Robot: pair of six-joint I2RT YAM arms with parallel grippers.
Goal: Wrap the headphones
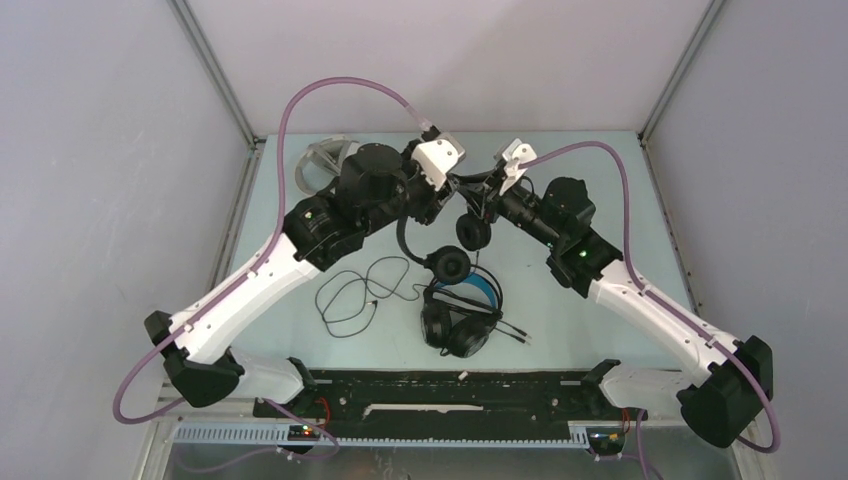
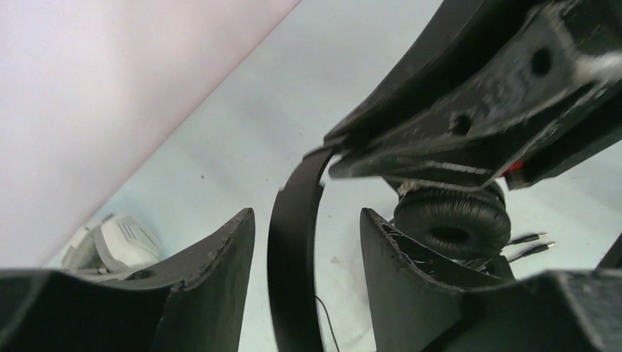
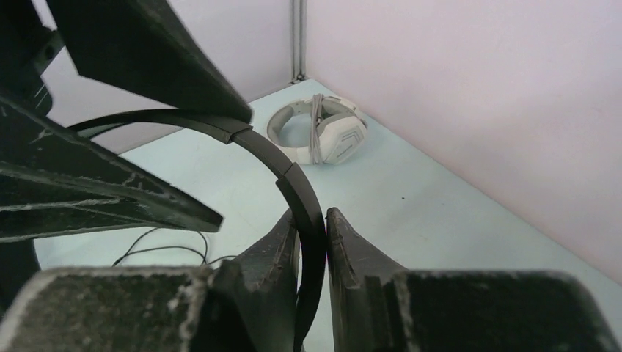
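Observation:
A black headset hangs raised between my arms, its ear cups (image 1: 450,264) low in the top view. Its headband (image 2: 293,249) rises between the fingers of my left gripper, which stand apart with space on both sides. My right gripper has its fingers close about the band; whether both press on it I cannot tell. In the right wrist view the left gripper's fingers also stand apart around the arched band.
A second black headset (image 1: 465,338) with blue inner band lies at the front centre, with loose cable (image 1: 345,318) to its left. A white headset (image 3: 341,143) lies at the back left. Walls enclose the table.

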